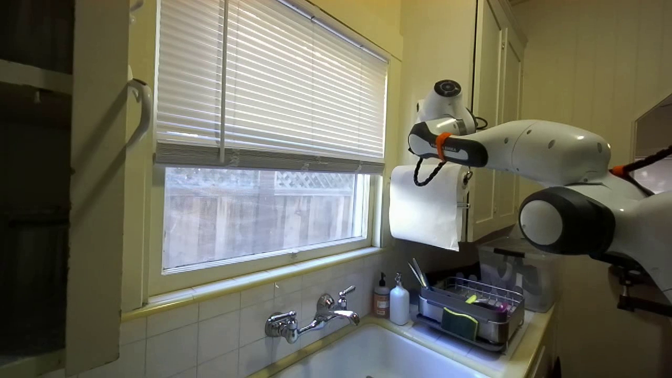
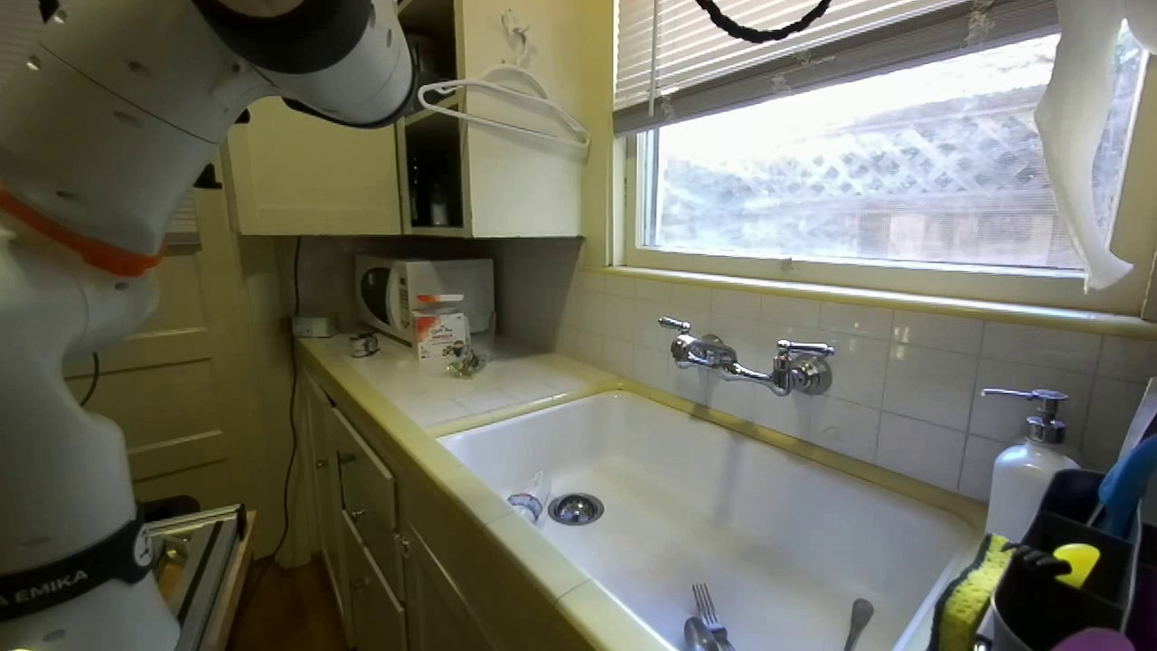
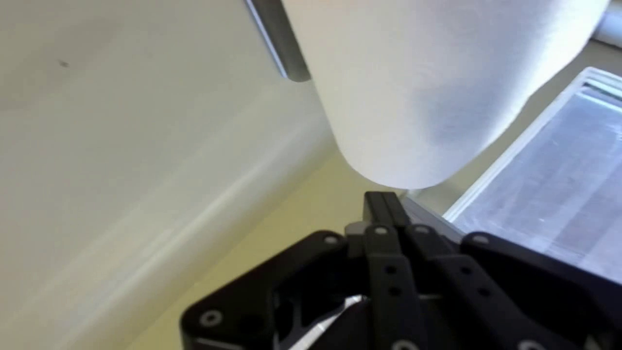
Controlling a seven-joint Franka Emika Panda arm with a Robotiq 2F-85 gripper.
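Note:
A white paper towel roll hangs on the side of the wall cabinet right of the window, its loose edge drooping at the lower right. In exterior view 2 a hanging paper sheet shows at the far right. The wrist view has the white paper filling the upper middle, just beyond my gripper. My black fingers are pressed together and shut, with nothing showing between them. Whether the tips touch the paper, I cannot tell. Both exterior views leave the gripper out of sight; only the arm shows.
Below lies the white sink with cutlery and a glass in it. A chrome faucet juts from the tiles. Soap bottles and a dish rack stand at right. The cabinet bounds the space beside the roll.

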